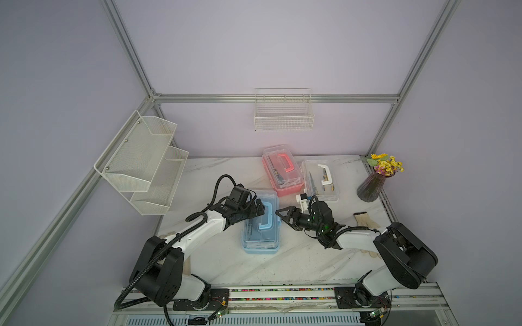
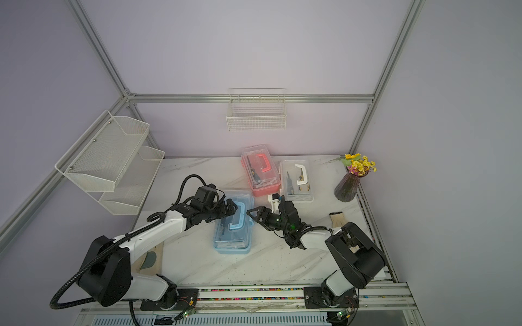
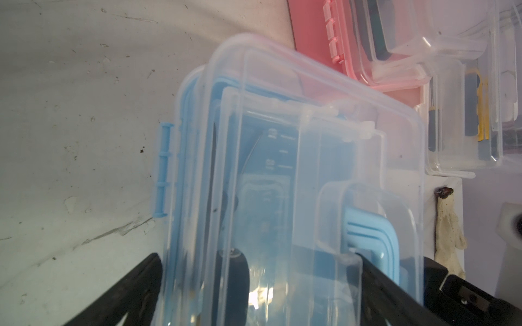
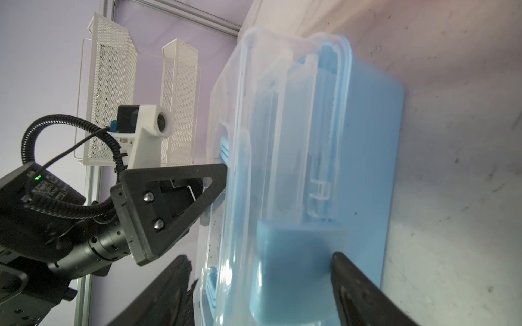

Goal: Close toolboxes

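A blue toolbox (image 1: 261, 239) with clear lid and blue handle (image 3: 369, 233) lies mid-table. My left gripper (image 1: 255, 209) is over its left side, fingers open at the lid in the left wrist view. My right gripper (image 1: 285, 217) is at the toolbox's right side; its fingers stand apart at a blue latch (image 4: 293, 271), and whether they touch it is unclear. A pink toolbox (image 1: 282, 171) and a clear toolbox (image 1: 319, 184) with white handle lie behind, lids down; their latches are too small to tell.
A vase of yellow flowers (image 1: 370, 187) stands at back right. Wire shelves (image 1: 141, 163) hang at left, a wire basket (image 1: 282, 114) on the back wall. Gloves (image 1: 364, 220) lie at right. Front table is fairly clear.
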